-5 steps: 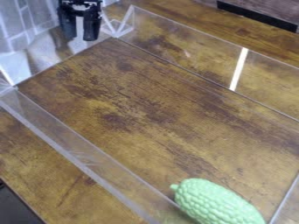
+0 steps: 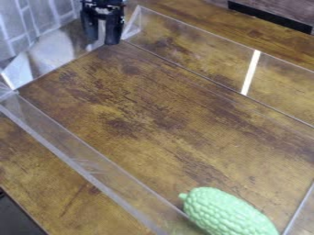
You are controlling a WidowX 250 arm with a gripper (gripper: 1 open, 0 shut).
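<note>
A black gripper (image 2: 102, 29) hangs at the top left, over the far corner of a clear-walled tray, its two dark fingers pointing down and apart with nothing visible between them. A pale green bumpy bitter melon (image 2: 227, 213) lies at the bottom right inside the tray, far from the gripper and partly cut off by the frame's edge.
The clear tray wall (image 2: 86, 156) runs round a bare wooden floor (image 2: 147, 119), which is free in the middle. A white strip (image 2: 252, 72) stands on the far wall. A silvery sheet and grey tiled backing are at the left.
The gripper has moved to the right, toward the tray's far corner. The melon has not moved.
</note>
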